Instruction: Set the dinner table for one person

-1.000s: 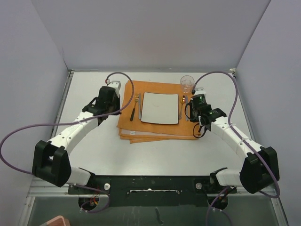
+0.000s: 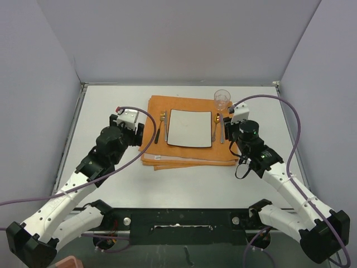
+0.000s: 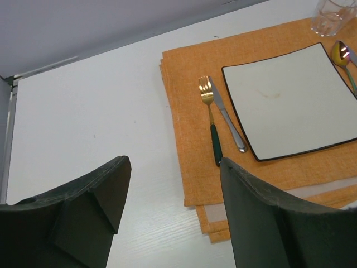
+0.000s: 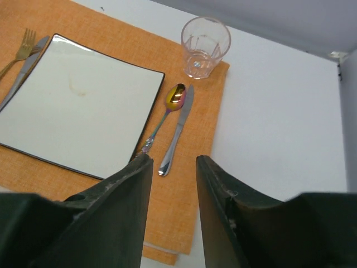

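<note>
An orange placemat (image 2: 192, 104) lies on the table with a white square plate (image 2: 189, 128) in its middle. To the plate's left are a dark-handled fork (image 3: 212, 117) and a knife (image 3: 227, 117); to its right, a spoon (image 4: 175, 97) and a second knife (image 4: 179, 128). A clear glass (image 4: 204, 47) stands at the mat's upper right corner. My left gripper is over the bare table and the mat's left edge, fingers apart with nothing between them. Above the mat's right side, my right gripper has its fingers parted, holding nothing.
More mat layers (image 3: 215, 223) show beneath the top one at its front edge. White table (image 3: 83, 111) is free on the left, and also right of the mat. Walls border the table at the back and sides. A reddish bin (image 2: 70, 262) sits at the lower left.
Both arms have drawn back toward their own bases, the left one the most. Left went outward. The table items have not moved.
</note>
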